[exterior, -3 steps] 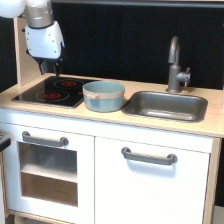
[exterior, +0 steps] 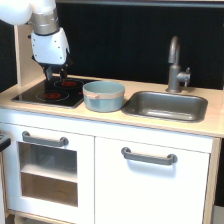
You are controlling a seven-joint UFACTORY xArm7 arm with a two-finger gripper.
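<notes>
A blue-grey pot [exterior: 103, 98] with a pale band near its rim stands on the counter between the stove and the sink. At the upper left, my gripper [exterior: 56, 73] points down over the back of the black stove top [exterior: 50, 92], to the left of the pot and apart from it. The dark fingers are spread apart, with a gap between them. I can make out no object held by them.
The metal sink [exterior: 166, 104] and dark faucet [exterior: 177, 66] occupy the right side. Bare wooden counter [exterior: 70, 114] runs along the front. Below are a glass-fronted compartment [exterior: 49, 162] and a white cabinet door [exterior: 150, 188], each with a dark handle.
My gripper has shifted a little to the right and slightly down over the stove. The pot and the rest of the kitchen have stayed put.
</notes>
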